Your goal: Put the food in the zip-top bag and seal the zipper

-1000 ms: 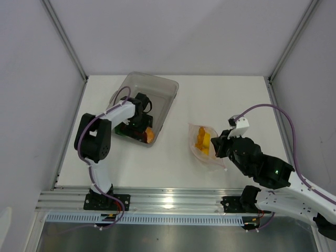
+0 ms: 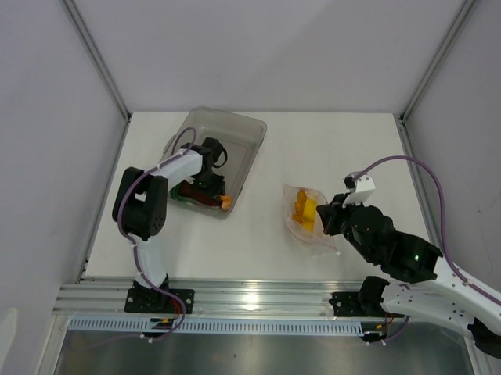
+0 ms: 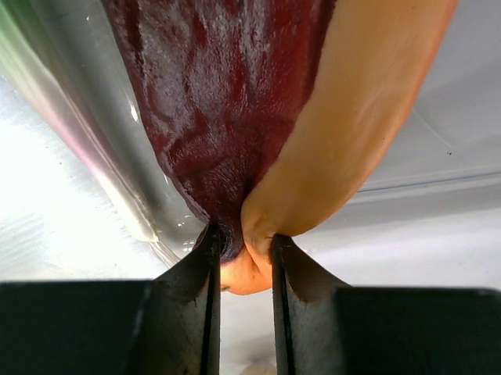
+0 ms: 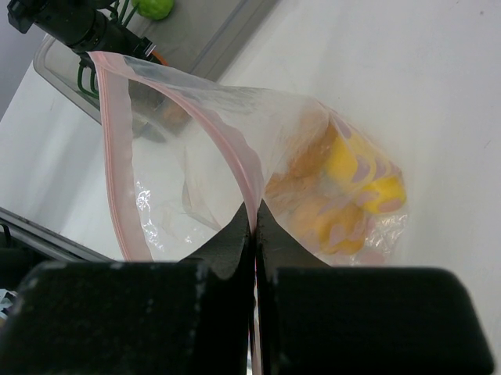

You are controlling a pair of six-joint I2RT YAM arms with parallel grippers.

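Observation:
My left gripper is down in the grey bin [image 2: 235, 133], its fingers either side of the pinched end of a dark red item [image 3: 219, 94] and an orange one [image 3: 352, 86]; whether they grip it is unclear. A green-and-white stalk [image 3: 86, 133] lies alongside. My right gripper is shut on the pink-edged rim of the zip top bag [image 4: 203, 117], which is held open with yellow and orange food [image 4: 352, 164] inside, at the right of the table in the top view.
The white table [image 2: 266, 250] is clear between bin and bag and behind the bag. A green round item [image 4: 153, 6] is in the bin. Walls and metal rails border the table.
My left gripper has shifted very slightly in the bin, and the orange item at it shows a little differently. The right arm and bag are nearly unchanged.

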